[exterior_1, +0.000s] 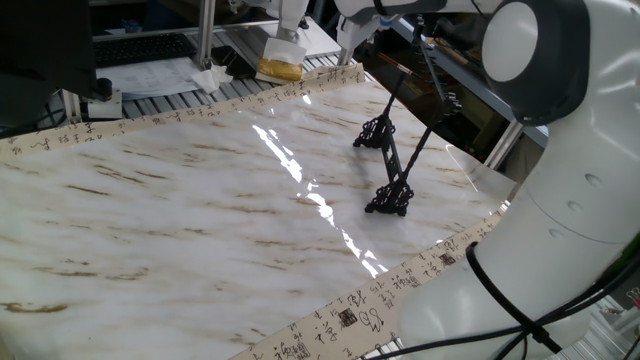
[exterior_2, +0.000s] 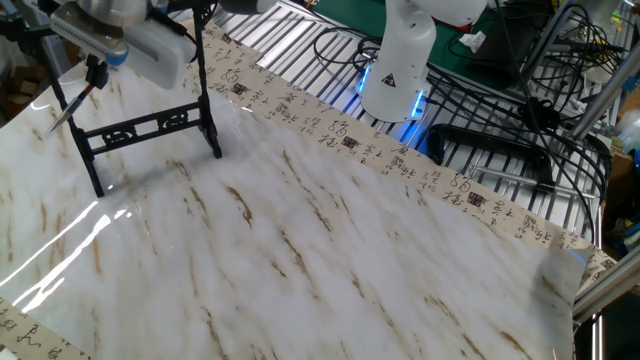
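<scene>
A black rack with ornate feet (exterior_1: 389, 198) stands upright on the marbled sheet in exterior view 1. Its crossbar (exterior_2: 137, 129) and two posts show at the upper left of exterior view 2. My white and grey hand (exterior_2: 150, 45) is above and partly behind the rack there. Below the hand, close to the left post, a thin brush-like stick (exterior_2: 75, 108) slants down to the left. A small dark piece (exterior_2: 97, 73) at its upper end looks like part of my gripper, but whether the fingers are closed on the stick is unclear. Exterior view 1 does not show the fingertips.
The marbled sheet (exterior_2: 330, 270) is bare apart from the rack, with wide free room. Beige lettered strips (exterior_2: 350, 142) edge it. Behind one edge stands a white arm base (exterior_2: 393, 95) with cables and a black clamp (exterior_2: 490, 150) nearby.
</scene>
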